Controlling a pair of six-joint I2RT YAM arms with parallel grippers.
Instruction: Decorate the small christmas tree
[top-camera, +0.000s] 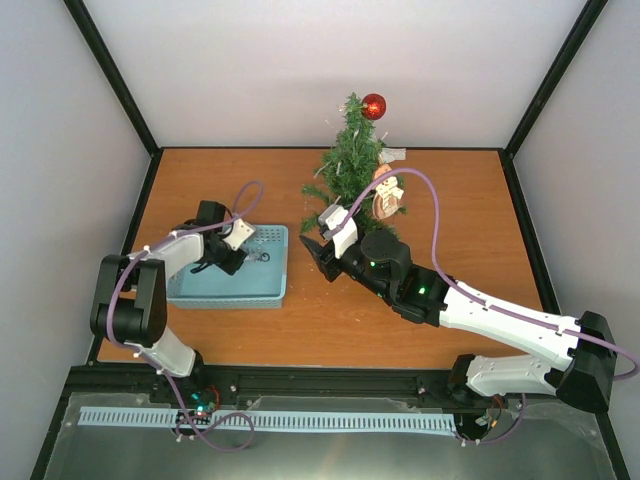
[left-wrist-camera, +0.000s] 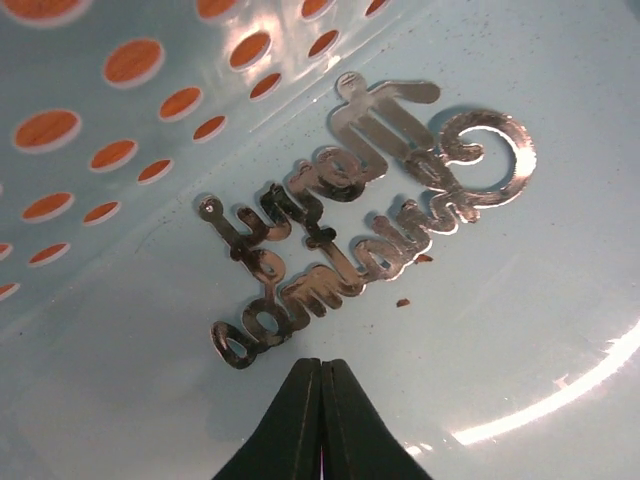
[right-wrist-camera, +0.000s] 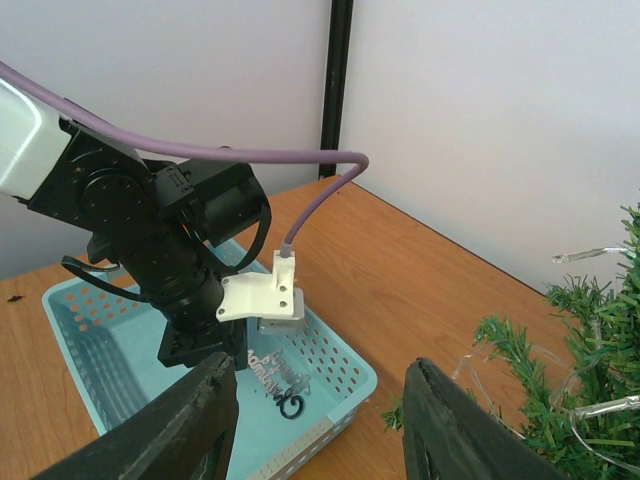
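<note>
Flat on the floor of the blue basket (top-camera: 225, 302) lies the shiny metal "Merry Christmas" ornament (left-wrist-camera: 378, 258), close to the perforated wall. My left gripper is shut with nothing between its fingers, and the ornament lies wholly beyond the tips. From the right wrist view, the ornament (right-wrist-camera: 283, 383) shows beside the left gripper's dark body. The small Christmas tree (top-camera: 350, 165) stands at the back of the table, carrying a red ball (top-camera: 374, 106) near its top and a beige ornament (top-camera: 388, 197) on its side. My right gripper stands open and empty, left of the tree's branches.
The basket's raised perforated walls (right-wrist-camera: 352, 395) surround the left gripper's working area. A white tag (top-camera: 392, 155) is on the right side of the tree. Bare wooden tabletop (top-camera: 470, 225) extends to the right and between basket and tree.
</note>
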